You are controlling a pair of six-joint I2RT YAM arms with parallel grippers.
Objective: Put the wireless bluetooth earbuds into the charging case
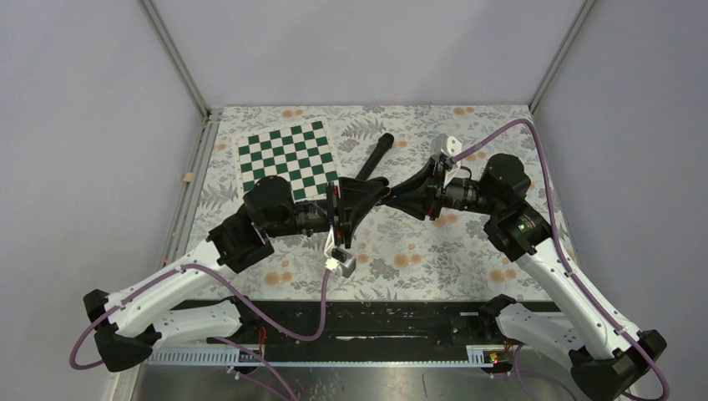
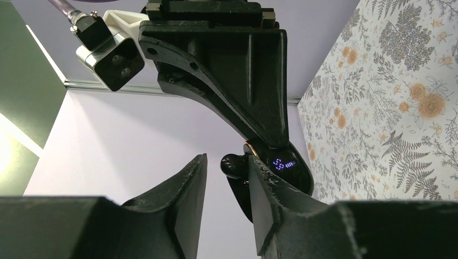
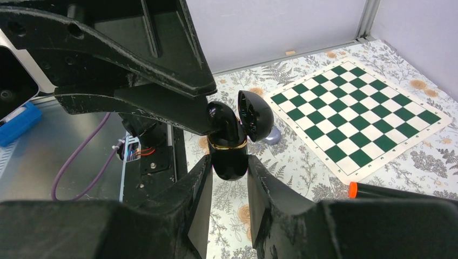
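Note:
In the left wrist view the black charging case (image 2: 286, 175), with a lit display, is held by my right gripper. My left gripper stands open at the case, its fingers either side of a round black earbud end (image 2: 232, 166), one finger close against it. In the right wrist view a glossy earbud (image 3: 220, 116) sits upright in the case beside the raised lid (image 3: 256, 113), close to a left finger; whether it is fully seated I cannot tell. In the top view both grippers meet above the middle of the table.
A green-and-white checkered board (image 1: 284, 154) lies at the back left. A black cylinder (image 1: 376, 154) with an orange end lies beside it. The table's right area is clear, but a small grey-purple object lies at the front left, in front of the board.

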